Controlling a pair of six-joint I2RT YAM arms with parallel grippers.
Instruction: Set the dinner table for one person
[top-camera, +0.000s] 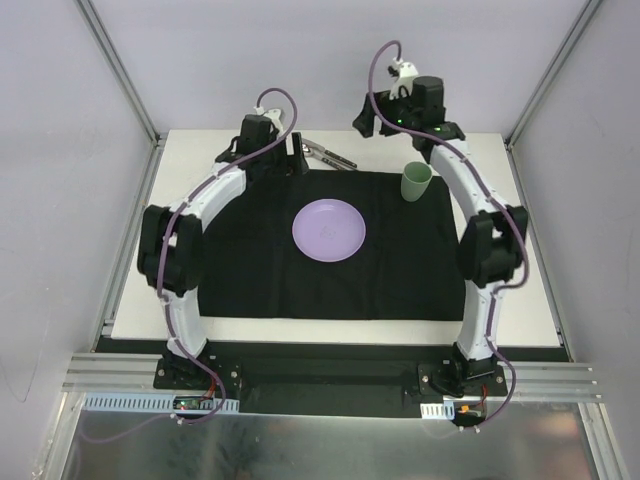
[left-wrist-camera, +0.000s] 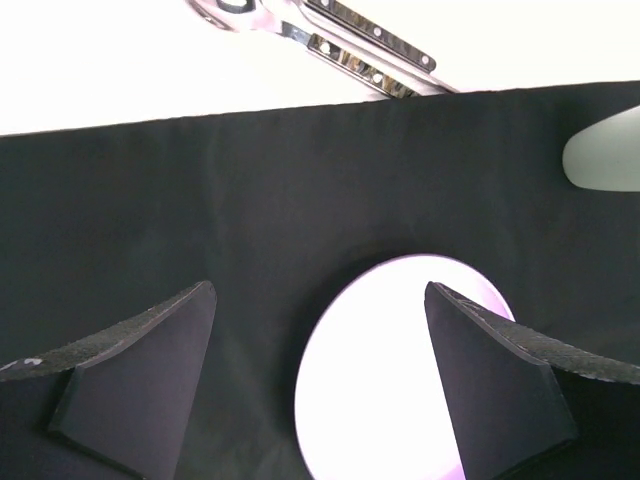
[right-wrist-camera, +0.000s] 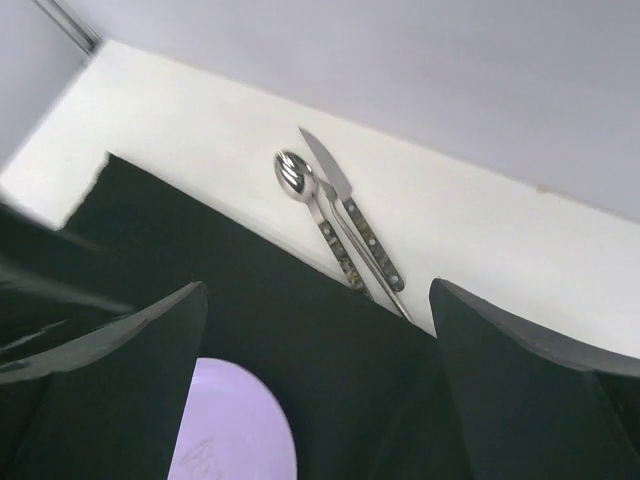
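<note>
The purple plate (top-camera: 329, 230) lies flat near the middle of the black cloth (top-camera: 270, 290). Upright on the cloth's back right part is a green cup (top-camera: 416, 180). Beyond the cloth's back edge, a spoon (right-wrist-camera: 296, 176), a fork (right-wrist-camera: 354, 238) and a knife (right-wrist-camera: 328, 163) lie close together on the white table. My left gripper (top-camera: 296, 156) is open beside the cutlery's left end, partly covering it from the top; nothing is between its fingers. Also open and empty, my right gripper (top-camera: 372, 115) stands higher, to the right of and behind the cutlery.
White table (top-camera: 150, 270) shows around the cloth on all sides. The cloth's front half is clear. A wall (top-camera: 330, 60) rises behind the table. In the right wrist view, part of the left arm (right-wrist-camera: 40, 290) looms blurred at the left edge.
</note>
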